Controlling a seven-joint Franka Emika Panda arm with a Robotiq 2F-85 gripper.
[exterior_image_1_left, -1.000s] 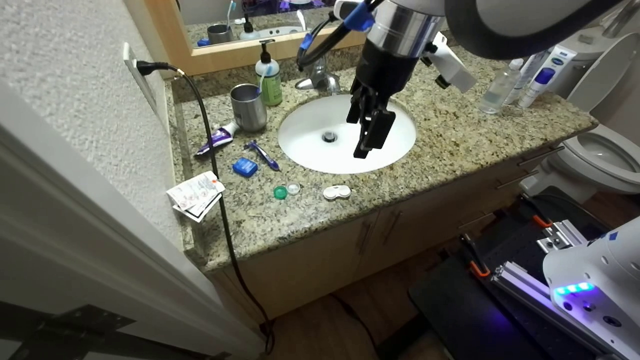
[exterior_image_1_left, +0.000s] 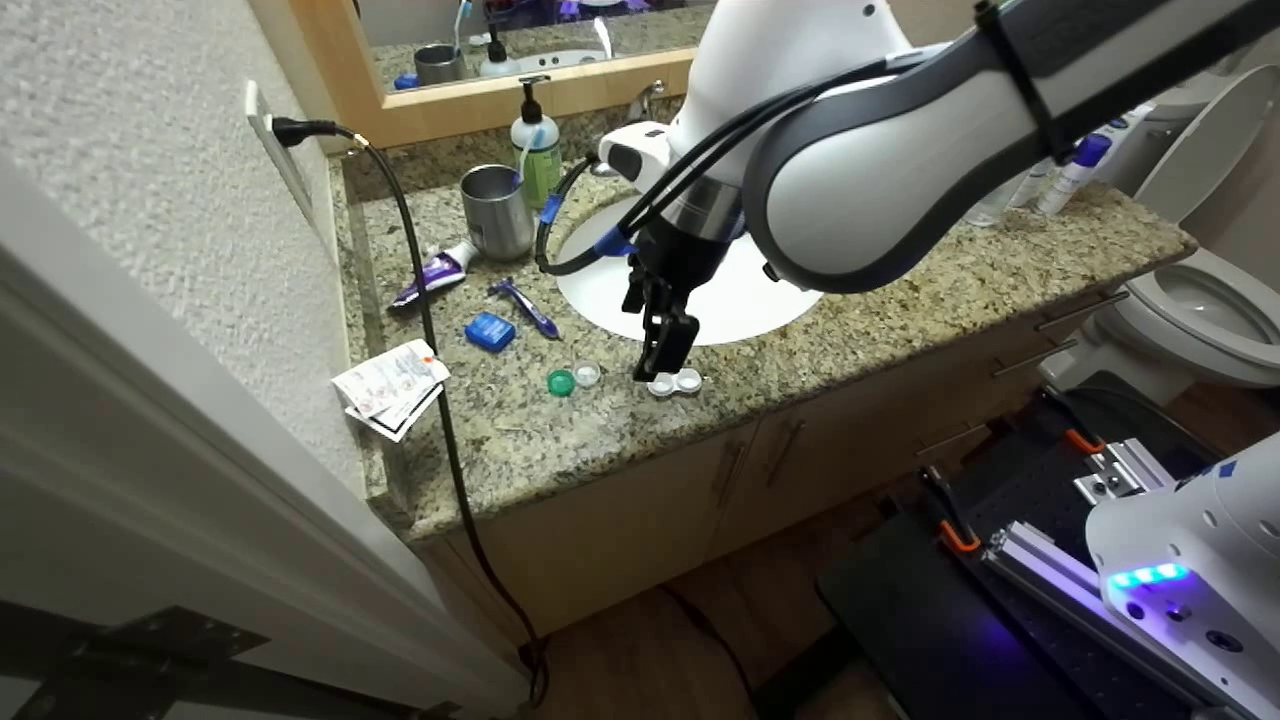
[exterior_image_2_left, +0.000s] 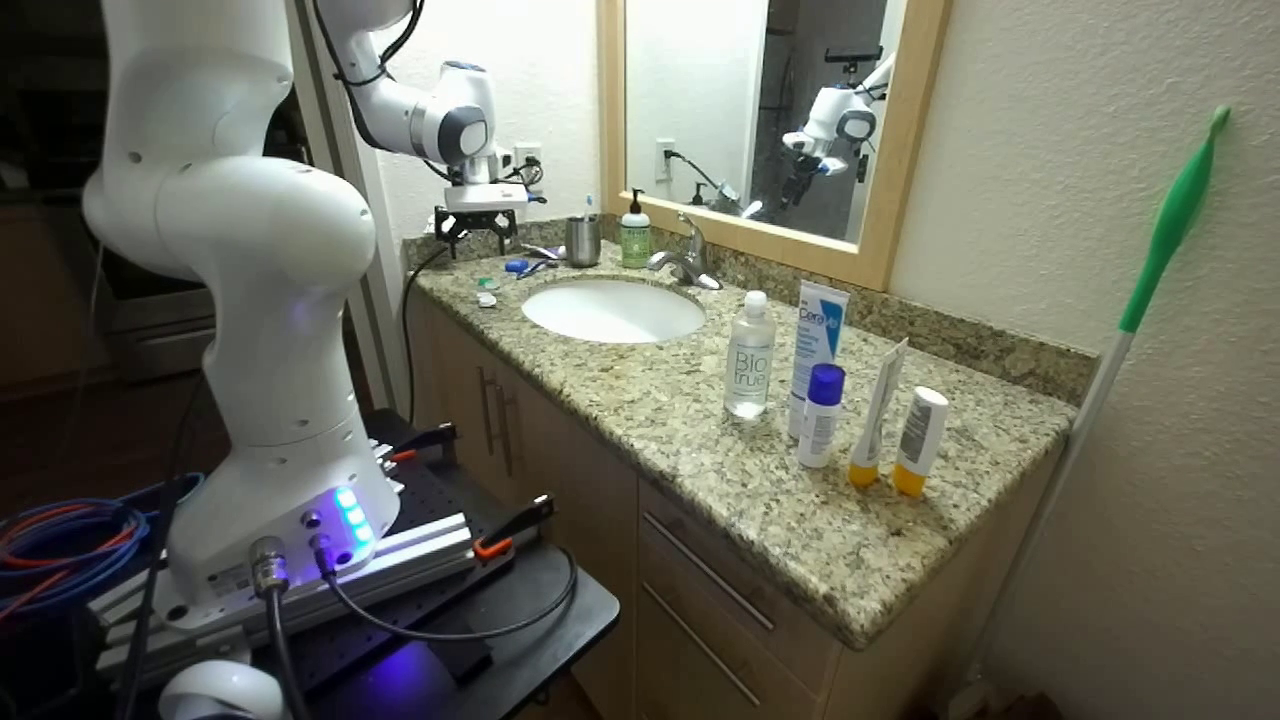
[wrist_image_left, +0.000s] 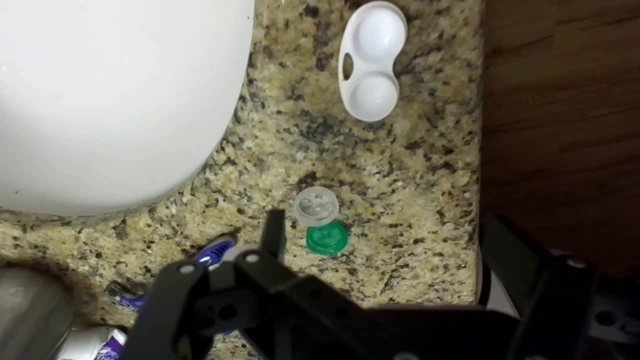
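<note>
In the wrist view, a white contact lens case (wrist_image_left: 373, 63) with two round wells lies on the granite near the counter's front edge. A clear cap (wrist_image_left: 316, 206) and a green cap (wrist_image_left: 327, 237) lie together, apart from the case. My gripper is open, its fingers wide apart and nothing held between them. In exterior view 1 the gripper (exterior_image_1_left: 662, 330) hangs over the front of the sink, partly covering the lens case (exterior_image_1_left: 675, 383); the green cap (exterior_image_1_left: 560, 383) and clear cap (exterior_image_1_left: 587, 374) show to its left.
Left of the sink (exterior_image_1_left: 756, 314) are a blue box (exterior_image_1_left: 489, 332), a purple razor (exterior_image_1_left: 524, 310), a toothpaste tube (exterior_image_1_left: 434, 275), a metal cup (exterior_image_1_left: 497, 214) and a soap bottle (exterior_image_1_left: 542, 158). A black cable (exterior_image_1_left: 446, 432) hangs over the counter's left end. Several bottles and tubes stand at the far right.
The arm has moved left and forward, lower in exterior view 1, from above the sink toward the lens case and caps. The case and caps have stayed put.
</note>
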